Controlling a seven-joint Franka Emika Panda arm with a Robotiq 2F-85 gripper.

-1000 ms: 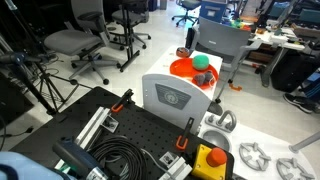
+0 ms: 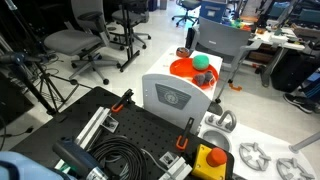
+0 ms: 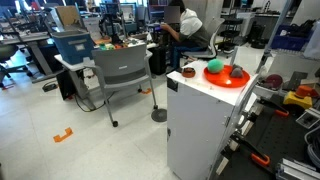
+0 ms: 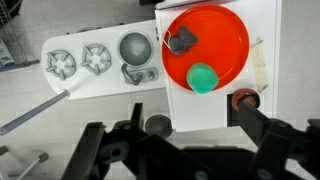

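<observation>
My gripper stands open in the wrist view, its dark fingers spread wide with nothing between them. Beyond it, apart from the fingers, lies a red plate (image 4: 228, 58) on a white surface. A green round item (image 4: 202, 78), perhaps a cup or bowl, sits toward the plate's near edge. Near the far left of the plate is a dark grey lumpy item (image 4: 182, 40). Beside the plate, a small brown round item (image 4: 244, 98) rests by the right finger. Exterior view 2 also shows the plate (image 3: 216, 78) on top of a white cabinet. Neither exterior view shows the gripper clearly.
Left of the plate, the wrist view shows a toy stove with burners (image 4: 97, 58), a small sink (image 4: 135, 46) and a faucet (image 4: 132, 76). A coiled black cable (image 2: 118, 158) and an orange-topped yellow block (image 2: 211, 161) lie near the base. A grey chair (image 3: 125, 75) stands beyond the cabinet.
The plate and the items on it have not moved. Only the blurred shape at the lower left edge of exterior view 1 looks slightly different.
</observation>
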